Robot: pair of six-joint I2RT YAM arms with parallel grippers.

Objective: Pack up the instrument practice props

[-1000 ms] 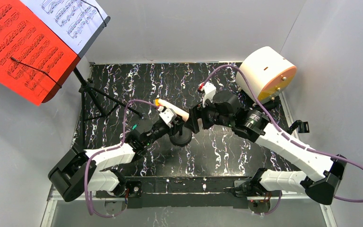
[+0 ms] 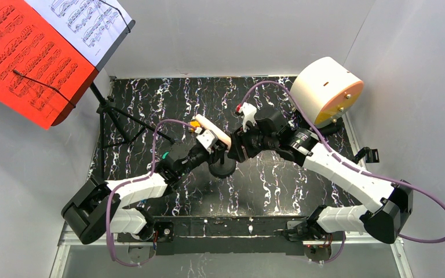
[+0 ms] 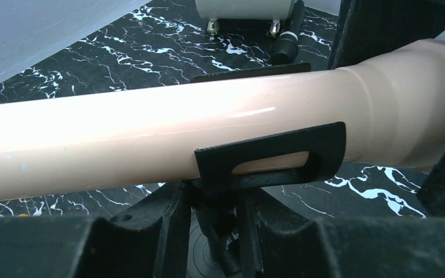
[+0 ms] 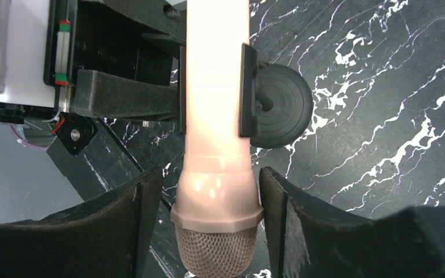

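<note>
A pale pink microphone [image 3: 121, 136] with a grey mesh head [image 4: 217, 252] lies in the black clip [image 3: 324, 150] of a small stand. The stand's round black base [image 4: 284, 107] rests on the table. Under the clip, my left gripper is shut on the stand's neck [image 3: 214, 223]. My right gripper has its fingers on both sides of the microphone's collar, just behind the mesh, and is shut on it. In the top view, both grippers partly hide the microphone [image 2: 213, 128] and the base [image 2: 222, 169].
At the back left stands a music stand [image 2: 119, 119] with red and white sheets. A cream drum-shaped case [image 2: 324, 87] occupies the back right. Something small and yellow [image 2: 194, 124] sits beside the microphone's tail. The marble table [image 2: 266, 185] is clear in front.
My right gripper has moved left and closed around the microphone's head end. The microphone's tail has swung slightly toward the back. My left gripper stays at the stand's neck.
</note>
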